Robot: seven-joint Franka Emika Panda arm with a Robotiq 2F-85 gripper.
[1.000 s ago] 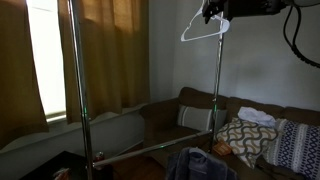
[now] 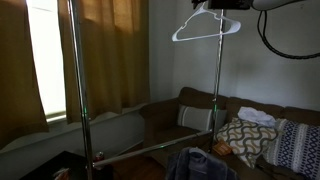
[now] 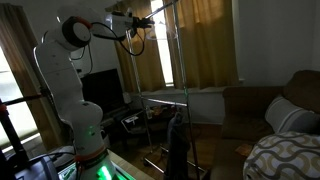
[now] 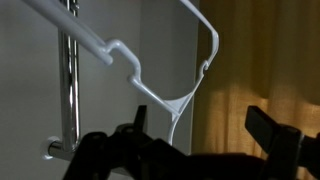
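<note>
A white plastic hanger [image 2: 200, 37] is at the top of exterior view 1, beside the rack's right-hand post. Seen from the wrist, the hanger [image 4: 180, 104] spreads its two arms upward, and a thin stem runs down into the gap between my fingers. My gripper is open, its dark fingers set wide apart on either side of that stem; neither finger appears to press on it. In exterior view 2 my gripper [image 3: 135, 28] is up high near the rack's top bar. The hook's end is hidden.
A chrome clothes rack [image 2: 80, 90] stands in front, with a dark garment [image 2: 198, 165] low on it. Behind are a brown sofa [image 2: 165, 115] with patterned cushions and yellow-brown curtains [image 2: 110, 60]. A rack post [image 4: 70, 85] shows left in the wrist view.
In exterior view 1 my gripper has shifted slightly left and up. The hanger looks wider and more turned toward the camera, its left end a little farther left. The garment and rack are unmoved.
</note>
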